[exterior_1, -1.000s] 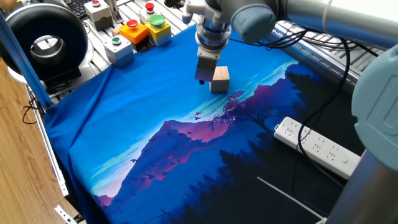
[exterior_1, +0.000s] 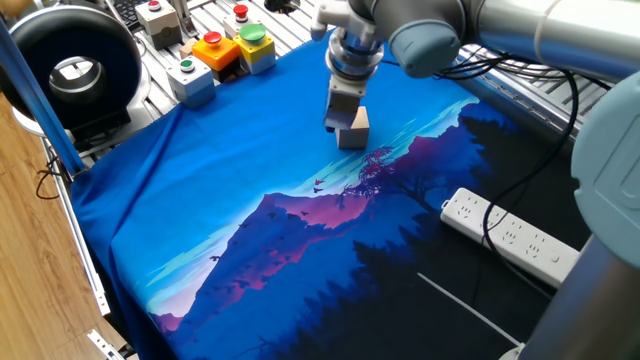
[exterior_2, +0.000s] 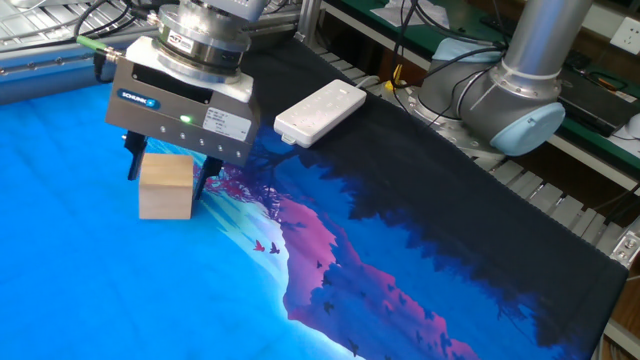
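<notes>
A plain wooden block (exterior_1: 353, 130) rests on the blue printed cloth (exterior_1: 240, 140), towards its far side. My gripper (exterior_2: 165, 186) stands open low at the block (exterior_2: 166, 190). In exterior view 2, one dark finger (exterior_2: 133, 157) shows at the block's left edge and the other finger (exterior_2: 207, 178) at its right. The block's front looks unobstructed there, so the fingers may be level with it or slightly behind; contact cannot be told. From exterior view 1, the gripper body overlaps the block's left edge and the fingers are mostly hidden.
A white power strip (exterior_1: 511, 237) lies on the cloth's dark part, with a black cable (exterior_1: 535, 150) looping over it. Several button boxes, including a yellow one (exterior_1: 256, 52), stand beyond the cloth. The cloth's middle is clear.
In exterior view 1 my gripper has shifted right, closer to the block and now partly overlapping it. The block has stayed in place.
</notes>
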